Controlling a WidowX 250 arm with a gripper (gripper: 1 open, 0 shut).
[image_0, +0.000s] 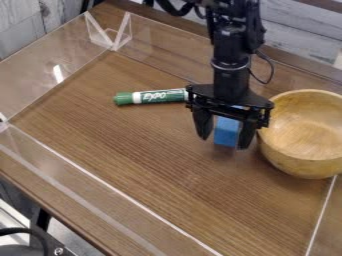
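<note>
My black gripper (226, 125) is lowered at the centre right, open, with a finger either side of a blue block (226, 131) on the wooden table (134, 170). The block is partly hidden by the gripper. A large wooden bowl (301, 145) sits directly to the right of the block and gripper.
A green and white Expo marker (147, 97) lies left of the gripper, farther back. The left and front of the table are clear. Clear plastic walls or edges line the table's left side.
</note>
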